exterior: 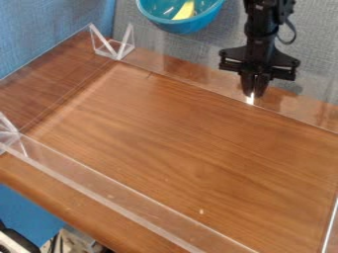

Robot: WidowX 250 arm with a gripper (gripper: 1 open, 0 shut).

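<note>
My black gripper [254,81] hangs from the arm at the back right of the wooden table, over the clear plastic rim along the back edge. Its fingers look shut, with nothing seen between them, though they are small and dark.
A turquoise bowl [200,17] with a yellow item inside stands at the back, above the table's far edge. Clear plastic edging and corner pieces border the wooden surface [172,158], which is empty. A blue textured wall is at the left.
</note>
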